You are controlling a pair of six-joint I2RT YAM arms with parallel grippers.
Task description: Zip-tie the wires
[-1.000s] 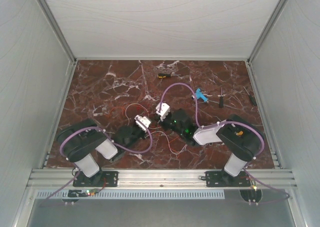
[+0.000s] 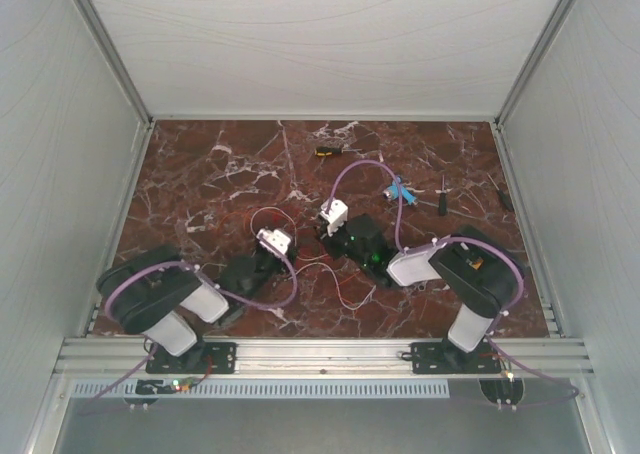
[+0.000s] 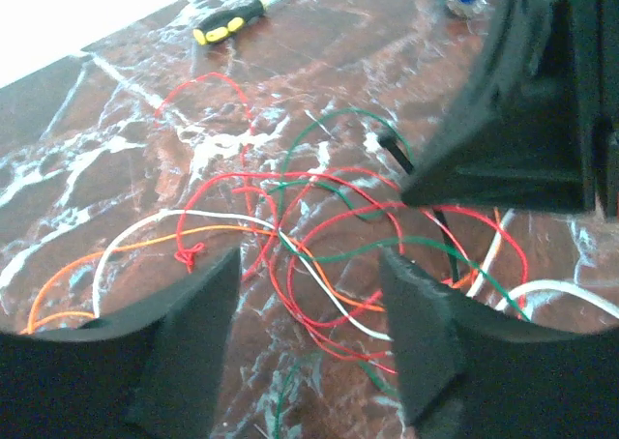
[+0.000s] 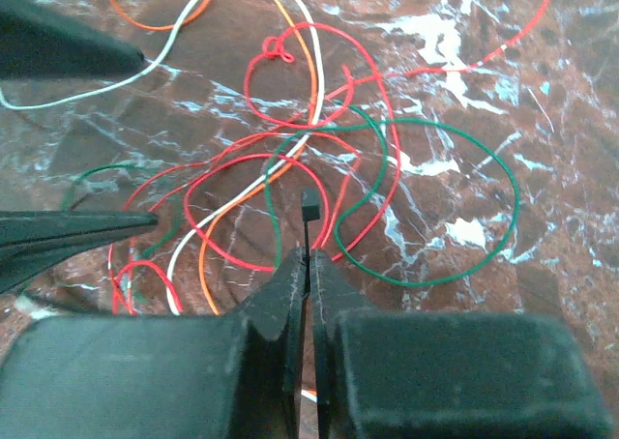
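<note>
Red, green, white and orange wires [image 4: 324, 120] lie in loose loops on the marble-patterned table. My right gripper is shut on a black zip tie [image 4: 309, 209], whose square head sticks out past the fingertips above the wires. In the left wrist view, the zip tie's head [image 3: 389, 143] shows on one side of the right fingers [image 3: 503, 159] and its thin tail on the other. Held open, my left gripper has nothing gripped; the wires show beyond its gap. The two grippers face each other closely in the top view.
A yellow-black screwdriver [image 2: 328, 151] lies at the back, a blue tool [image 2: 401, 190] to the right of it. Another screwdriver [image 2: 442, 199] and a dark tool [image 2: 503, 196] are farther right. The table's back left is clear.
My left gripper has moved left and slightly back, widening its distance from the right one. My right gripper has shifted slightly right and back, its hose now crossing the blue tool.
</note>
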